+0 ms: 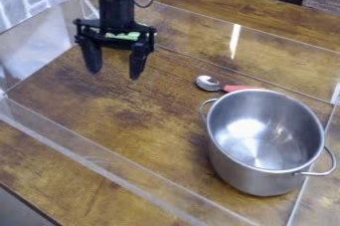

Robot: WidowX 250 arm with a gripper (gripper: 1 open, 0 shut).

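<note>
My black gripper hangs over the left back of the wooden surface, its two fingers spread open with nothing between them. Behind it, partly covered by it, lies a green object that is too hidden to identify. A silver spoon with a red handle rests right of centre, just behind a large steel pot with two side handles at the front right.
Clear plastic edging borders the wooden work surface on the left, front and right. The middle and left front of the surface are free.
</note>
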